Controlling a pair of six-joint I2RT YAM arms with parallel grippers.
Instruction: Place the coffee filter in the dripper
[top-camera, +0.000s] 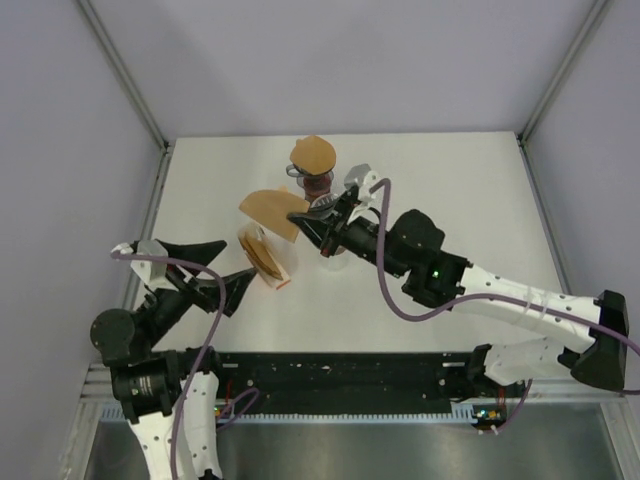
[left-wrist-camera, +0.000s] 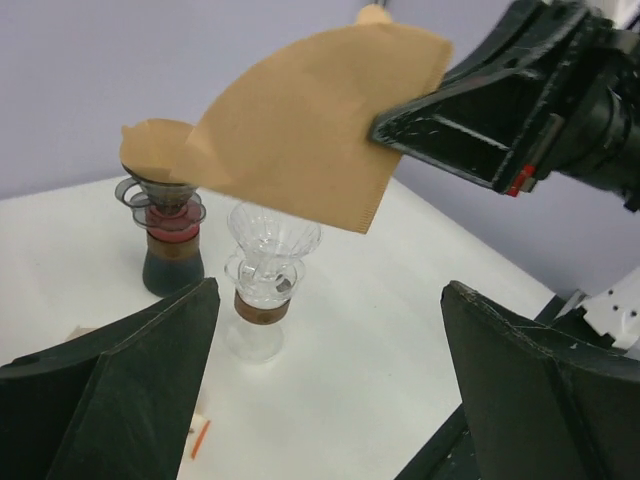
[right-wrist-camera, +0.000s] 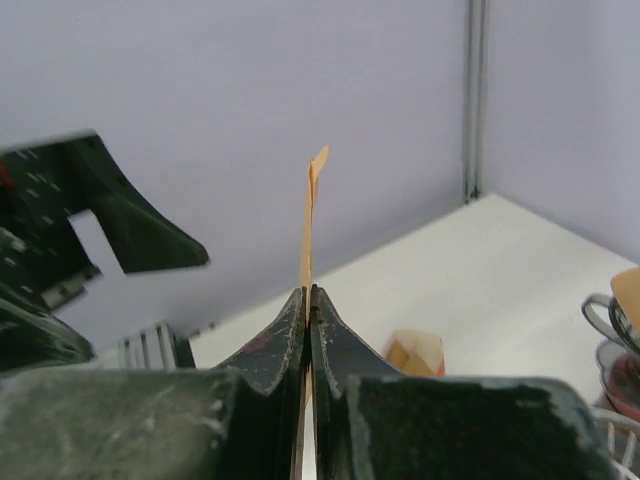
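Note:
My right gripper (top-camera: 316, 228) is shut on a brown coffee filter (top-camera: 268, 210), held by its edge and raised; in the right wrist view it shows edge-on between the fingertips. Just behind it stands a clear glass dripper (left-wrist-camera: 272, 232) on a carafe with a brown band (left-wrist-camera: 258, 312), partly hidden by the arm in the top view. My left gripper (top-camera: 229, 269) is open at the left, empty.
Another dripper with a filter (top-camera: 313, 154) sits on a dark carafe at the back. A holder of folded filters (top-camera: 261, 255) stands left of centre. The table (top-camera: 460, 180) is clear at the back right.

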